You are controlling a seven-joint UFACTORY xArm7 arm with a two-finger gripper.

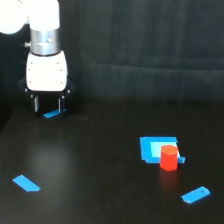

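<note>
At the upper left of the camera view, my white arm points down and its gripper is open, its two dark fingers spread apart. A small blue strip lies on the table close below or behind the fingers; the depth between them is hard to judge. A red six-sided block stands at the right, against or on the front right part of a blue square piece with a pale inner area. No object shows between the fingers.
Flat blue strips lie at the front left and front right of the black table. The table's middle is clear. A dark curtain hangs behind.
</note>
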